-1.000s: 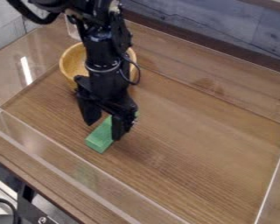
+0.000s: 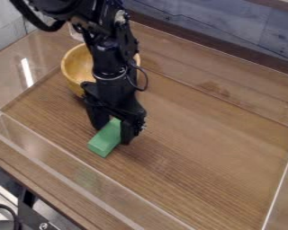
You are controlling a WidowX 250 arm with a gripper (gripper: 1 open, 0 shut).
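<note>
A green block point(image 2: 105, 140) lies flat on the wooden surface near the front left. The black gripper point(image 2: 112, 128) is lowered over it from behind, its open fingers around the block's upper part; whether they touch it is hard to tell.
A yellow bowl point(image 2: 76, 59) stands behind the arm at the back left, partly hidden by it. The wooden table point(image 2: 207, 144) is clear to the right, bordered by a pale wall at the back right. The front left edge has dark cables beyond it.
The gripper has shifted slightly over the last second, settling around the green block's upper part. The block stays in about the same place.
</note>
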